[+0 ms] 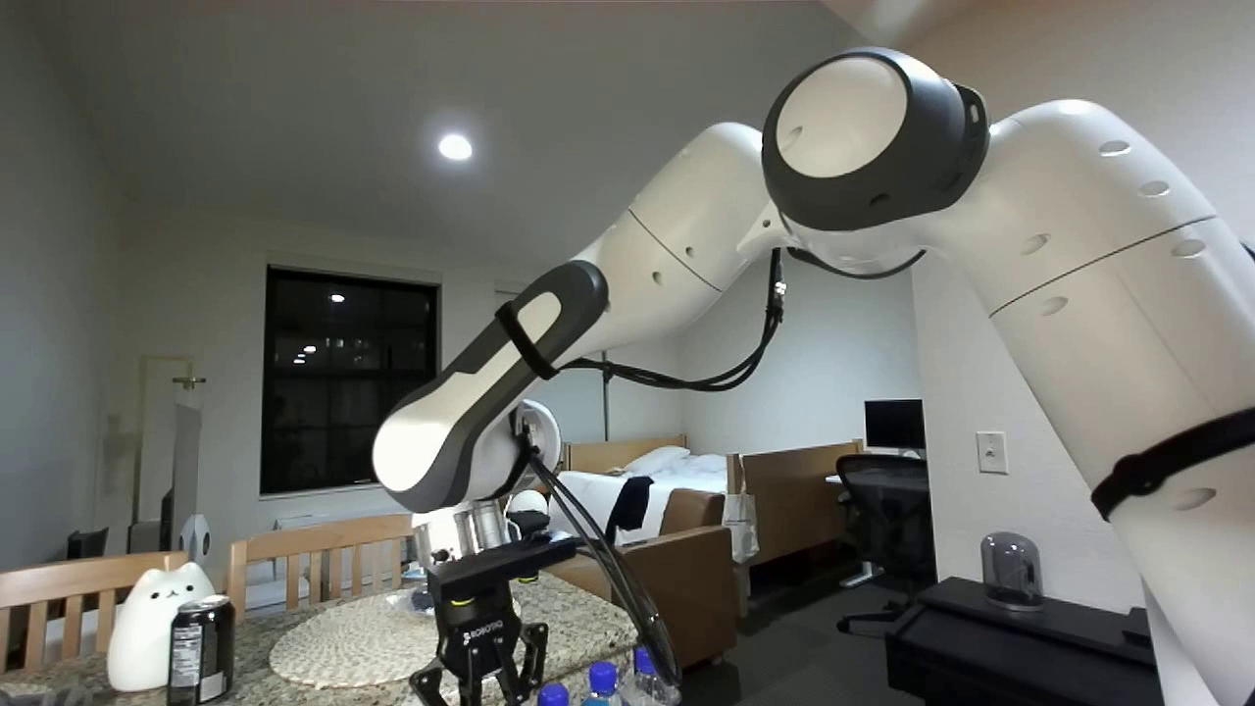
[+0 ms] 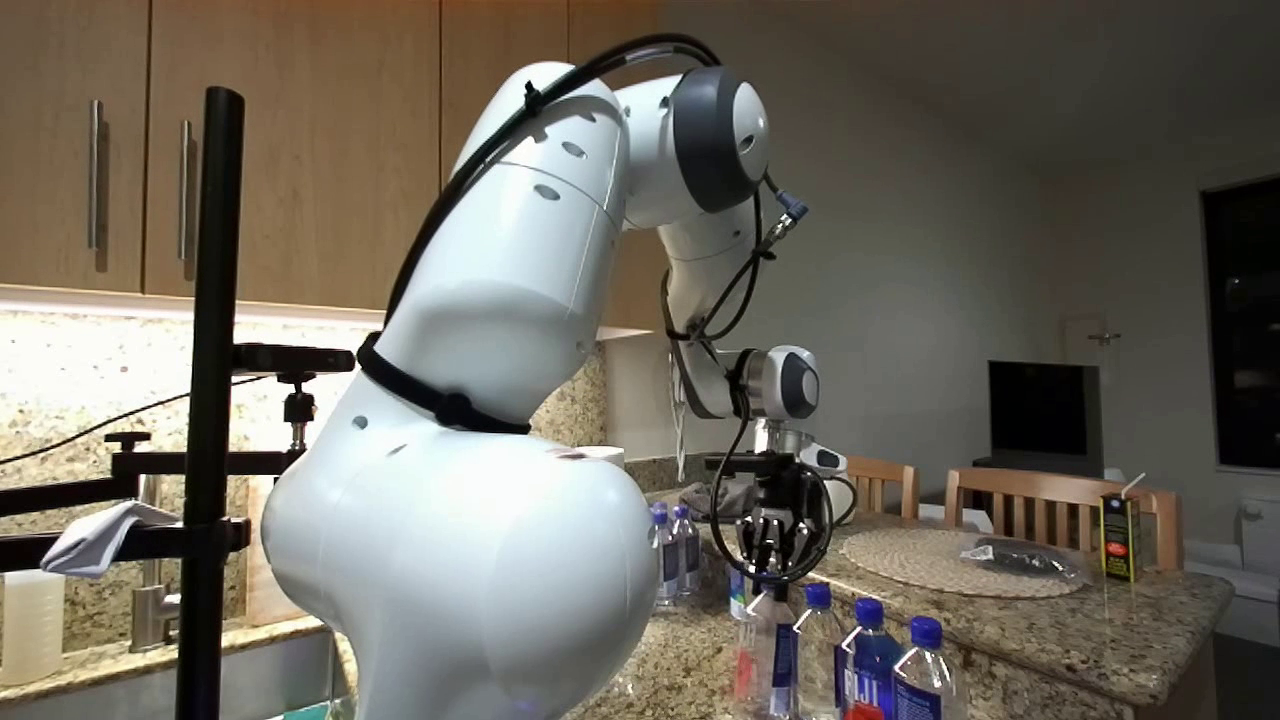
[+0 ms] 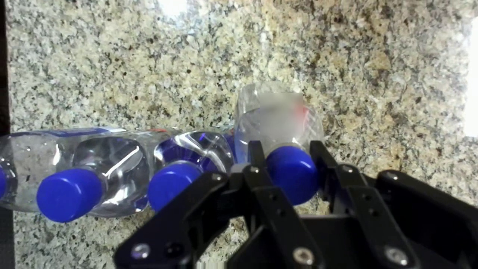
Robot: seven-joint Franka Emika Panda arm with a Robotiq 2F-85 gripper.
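In the wrist view my gripper is shut on the blue cap of a clear bottle (image 3: 255, 118), one finger on each side of the cap. That bottle is the end one of a row. To its left in the same view stand a bottle with a blue cap (image 3: 175, 184), another with its own blue cap (image 3: 69, 195), and one partly cut off at the edge. From exterior view 2, my gripper (image 2: 774, 582) points down at the top of the bottle at the row's left end. The fingertips fall at the bottom edge of exterior view 1.
Two more bottles (image 2: 678, 552) stand further back on the granite counter. A raised countertop holds a round woven mat (image 1: 353, 641), a white cat figure (image 1: 153, 630), a black can (image 1: 200, 653) and a drink carton (image 2: 1118, 538). In the wrist view, bare granite (image 3: 134, 67) lies above the row.
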